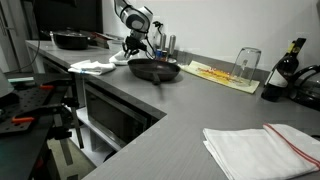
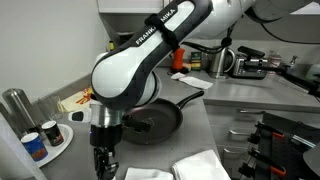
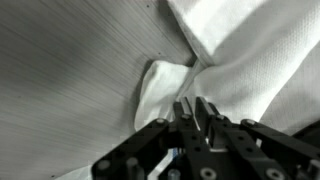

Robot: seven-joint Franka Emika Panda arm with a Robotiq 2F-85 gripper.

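Note:
At the far end of the counter, my gripper point(image 1: 127, 50) points down beside a white cloth. In the wrist view, the gripper has its fingertips a small gap apart, over the folds of the white cloth point(image 3: 232, 85). Whether any fabric lies between them is unclear. Low in the second exterior view, my arm covers part of the cloth point(image 2: 148, 174), and the fingertips are hard to make out. Another white cloth point(image 2: 200, 165) lies to its right.
A black pan point(image 1: 154, 70) sits close to the arm. Mugs point(image 2: 34, 146) stand at the counter's left in the second exterior view. A folded white towel point(image 1: 262, 150) lies nearer the first camera, with bare counter point(image 1: 185, 110) between it and the pan.

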